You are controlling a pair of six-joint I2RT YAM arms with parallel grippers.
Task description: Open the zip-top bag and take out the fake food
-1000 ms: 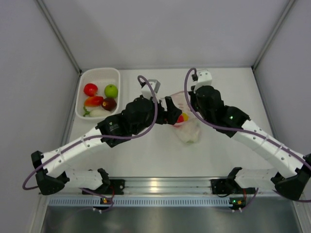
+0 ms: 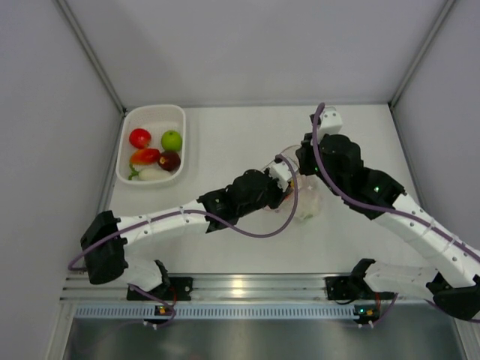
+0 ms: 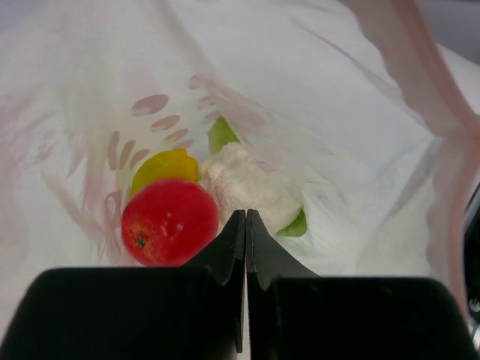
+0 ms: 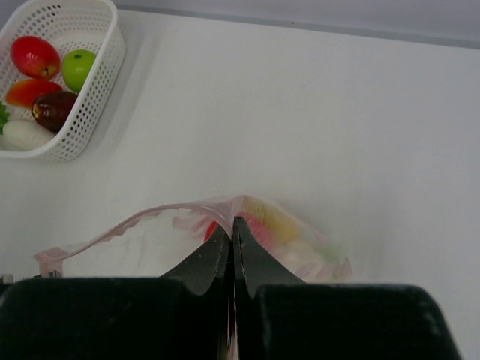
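Note:
A translucent zip top bag lies under both grippers. My left gripper is shut over its mouth; in the left wrist view its fingertips point into the bag, empty, beside a red tomato, a yellow item and a whitish item with green. My right gripper is shut on the bag's raised pink rim, which stretches left from it; the food inside shows blurred through the plastic.
A white basket at back left holds several pieces of fake food. Table space is clear behind and right of the bag.
My left gripper has moved right and turned over the bag, going from open to shut. My right gripper has moved right, pulling the rim along.

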